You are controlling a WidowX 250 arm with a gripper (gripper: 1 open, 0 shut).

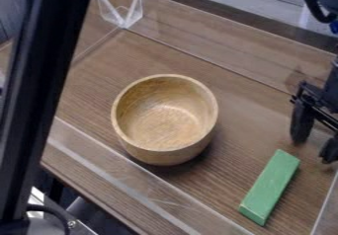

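My black gripper [314, 140] is low at the right edge, partly out of frame, its fingers apart and pointing down with nothing visible between them. A green rectangular block [270, 187] lies on the wooden surface below and left of it. A round wooden bowl [164, 117] stands left of centre, empty.
Clear plastic pieces [119, 10] stand at the back left. Transparent edging runs along the left front and back of the table [238, 81]. A dark post [34, 81] fills the left side. The middle behind the bowl is clear.
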